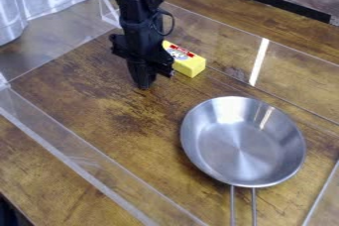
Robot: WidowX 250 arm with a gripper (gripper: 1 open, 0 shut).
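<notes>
My black gripper [143, 76] is low over the wooden table at the upper middle, shut, with nothing visible between its fingers, though its tips are dark and hard to make out. Just to its right, partly behind it, lies a yellow box [187, 61] with red and white markings. A steel pan [243, 143] with its handle toward the near edge sits at the lower right.
The wooden tabletop [93, 141] is clear at the left and near middle. Clear plastic or metal items stand at the far upper left. Pale strips border the work area.
</notes>
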